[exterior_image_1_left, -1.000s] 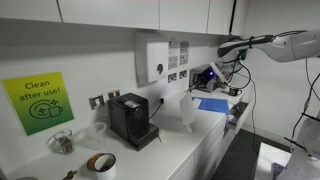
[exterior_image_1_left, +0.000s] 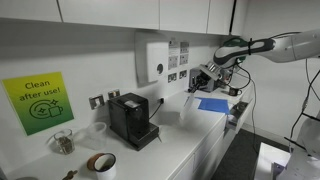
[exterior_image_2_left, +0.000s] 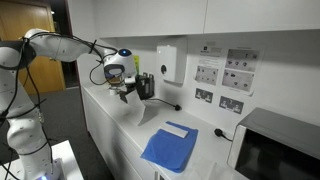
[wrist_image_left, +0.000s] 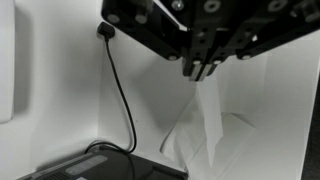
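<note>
My gripper (exterior_image_2_left: 126, 92) is shut, and a thin white sheet (exterior_image_2_left: 134, 108), like paper or a towel, hangs from its fingertips above the counter. From the wrist, the sheet (wrist_image_left: 211, 118) drops away below the closed fingers (wrist_image_left: 197, 70), partly edge-on. At the far part of the counter, the gripper (exterior_image_1_left: 203, 77) has the pale sheet (exterior_image_1_left: 188, 108) beneath it, hard to tell from the white wall. Flat on the counter lies a blue cloth or mat (exterior_image_2_left: 172, 149), to the right of the sheet in exterior view 2.
A white wall dispenser (exterior_image_1_left: 152, 58) hangs over the counter. The black coffee machine (exterior_image_1_left: 132, 121) and its cord stand along the wall; a mug (exterior_image_1_left: 103, 165) and glass jar (exterior_image_1_left: 64, 142) are nearer. A microwave (exterior_image_2_left: 277, 140) stands at the right. White counter (exterior_image_1_left: 176, 150) lies bare in front.
The wrist has shifted and turned slightly. The hanging sheet showed broad one second ago and now looks narrower and fainter. The blue mat has not moved.
</note>
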